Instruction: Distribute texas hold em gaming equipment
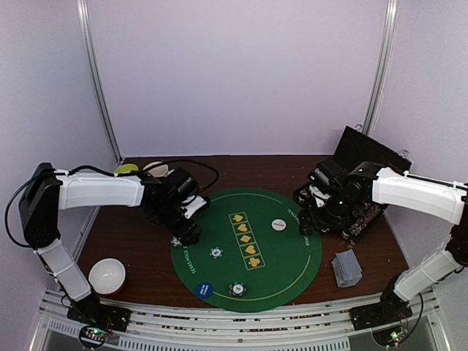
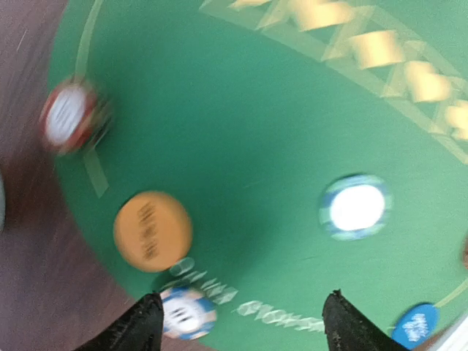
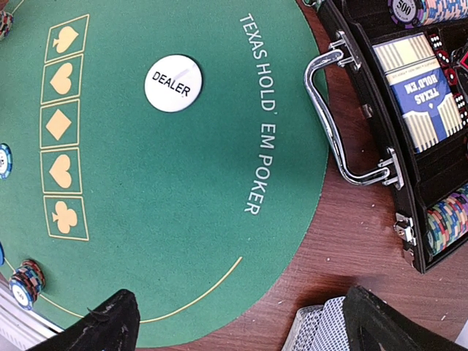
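My left gripper (image 1: 189,232) is over the left edge of the green mat (image 1: 285,270); its fingers are apart, nothing visible between the tips. Its blurred wrist view shows an orange marker (image 2: 152,231), red chips (image 2: 69,117), a blue-white chip (image 2: 186,314), another (image 2: 355,207) and a blue marker (image 2: 414,326). My right gripper stands open over the mat's right side, near the chip case (image 3: 387,117) with boxed cards and chip rows. The white dealer button (image 3: 172,83) lies on the mat; a chip stack (image 1: 236,289) stands near the front.
A card pile (image 1: 347,268) lies right of the mat. A bowl (image 1: 107,276) sits front left; yellow (image 1: 126,169) and white dishes stand back left. The case's lid (image 1: 355,146) stands raised at the back right.
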